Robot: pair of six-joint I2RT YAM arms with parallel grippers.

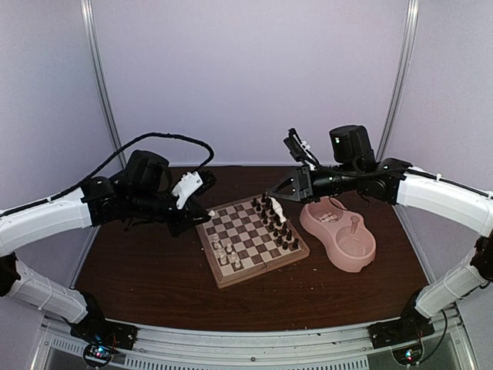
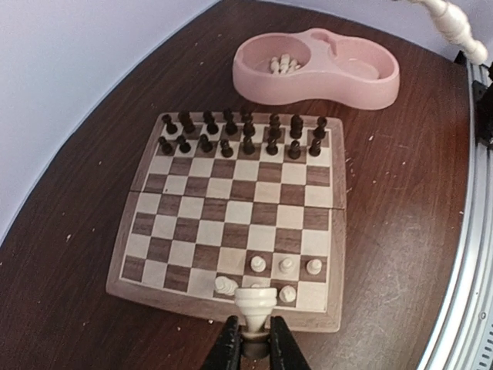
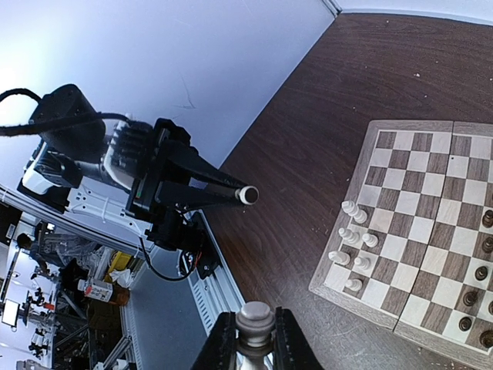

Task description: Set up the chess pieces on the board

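The chessboard [image 1: 254, 239] carries black pieces [image 2: 248, 129] along one side and several white pieces [image 3: 355, 262] on the opposite side. My left gripper is shut on a white chess piece [image 2: 255, 301], above the white side of the board. My right gripper, above the board's right part in the top view, is shut on another white chess piece [image 3: 254, 316]. The two grippers are apart.
A pink two-bowl tray [image 1: 339, 247] stands right of the board, with white pieces in one bowl. Bare table [image 1: 146, 277] lies left and in front of the board. Walls bound the back and sides.
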